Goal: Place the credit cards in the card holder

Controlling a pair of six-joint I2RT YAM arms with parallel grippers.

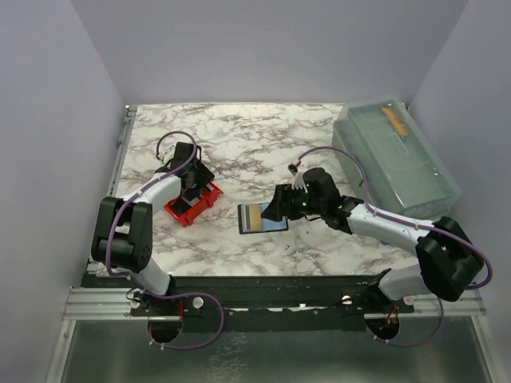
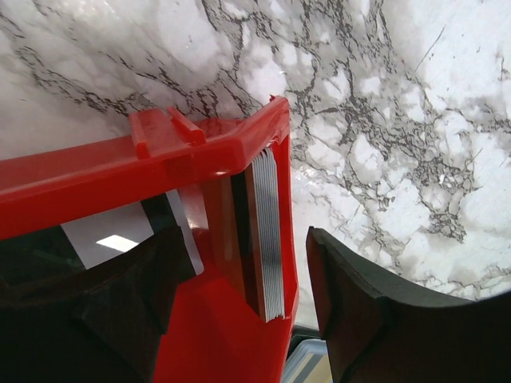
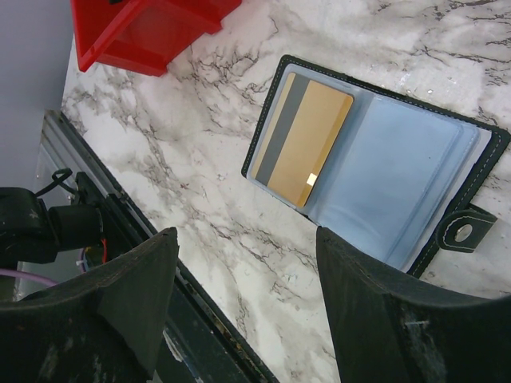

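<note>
A red tray (image 1: 186, 213) at left holds a stack of cards (image 2: 265, 235) upright at its end, with dark and white cards (image 2: 112, 235) lying inside. My left gripper is open over that end, its fingers either side of the stack. The card holder (image 1: 263, 227), an open black wallet with clear blue sleeves, lies mid-table with a gold card (image 3: 303, 144) in it. My right gripper is open above the table in front of the holder, nothing between its fingers.
A large translucent bin (image 1: 399, 167) stands at the right edge. The back of the marble table is clear. Black rails run along the front edge.
</note>
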